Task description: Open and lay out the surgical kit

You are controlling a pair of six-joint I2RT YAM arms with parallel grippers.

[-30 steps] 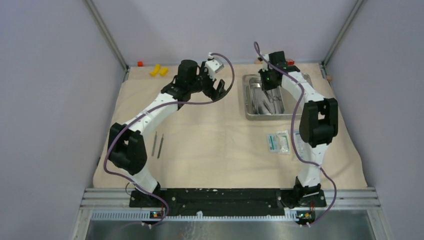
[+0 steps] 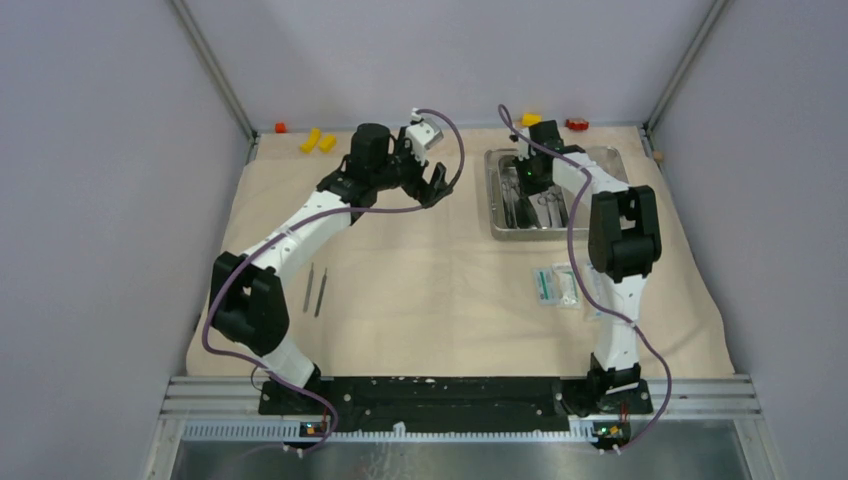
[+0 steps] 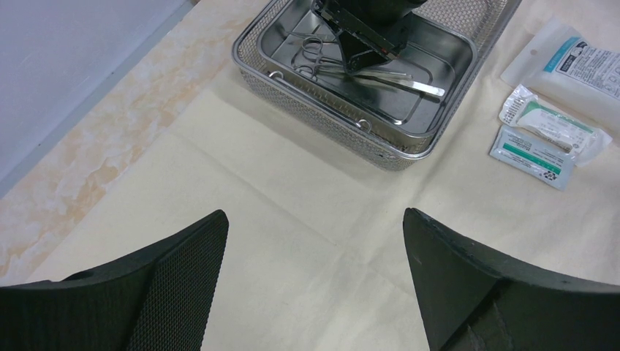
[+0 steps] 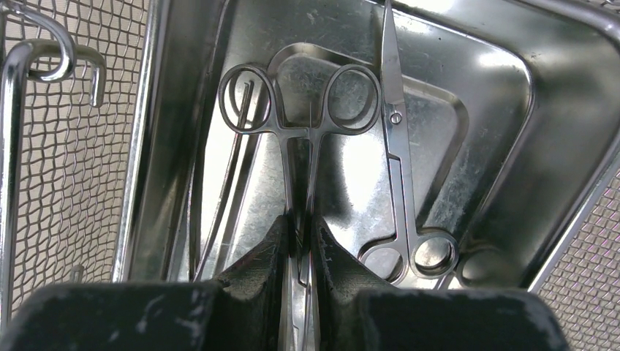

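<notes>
In the right wrist view, my right gripper is shut on the shank of a ring-handled clamp (image 4: 295, 133), below its two finger rings. Under and around it is the inner metal tray (image 4: 468, 44), inside a mesh basket (image 4: 73, 161). Scissors (image 4: 392, 80) lie to the clamp's right, a thin rod (image 4: 228, 179) to its left. A pair of tweezers (image 3: 420, 86) rests in the tray in the left wrist view. My left gripper stands open, empty, over bare cloth left of the basket. Whether the clamp is clear of the tray floor, I cannot tell.
Two thin instruments (image 2: 321, 292) lie on the cloth at left. Sealed packets (image 3: 532, 157) sit in front of the basket. Yellow pieces (image 2: 312, 140) and red pieces (image 2: 577, 124) line the back edge. The middle cloth is free.
My right arm has shifted slightly left, its gripper now lower in the top view, over the tray's instruments. The left arm has barely moved.
</notes>
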